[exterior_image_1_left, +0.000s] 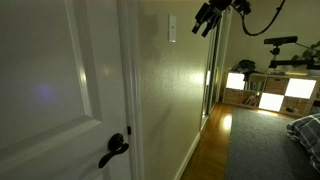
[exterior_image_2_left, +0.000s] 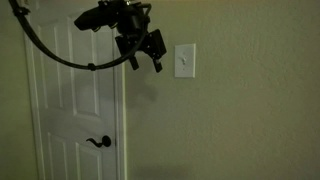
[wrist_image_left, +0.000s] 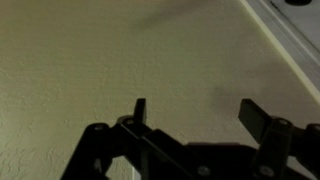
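My gripper (exterior_image_1_left: 200, 29) hangs high near the wall, to the right of a white light switch (exterior_image_1_left: 172, 28). The other exterior view has the gripper (exterior_image_2_left: 146, 64) just left of the switch plate (exterior_image_2_left: 185, 61), its toggle in the middle. Seen from the wrist, the gripper is open: its two dark fingers (wrist_image_left: 139, 112) stand wide apart, with only bare wall (wrist_image_left: 180, 70) behind the gap. A thin pale sliver shows below the left finger, but I cannot tell what it is.
A white panelled door (exterior_image_1_left: 60, 100) with a black lever handle (exterior_image_1_left: 114, 150) stands left of the switch. A grey rug lies on the wooden floor at right, with a plaid fabric item beside it at the right edge. Shelving (exterior_image_1_left: 268, 92) is at the back. A cable (exterior_image_2_left: 60, 58) loops below the arm.
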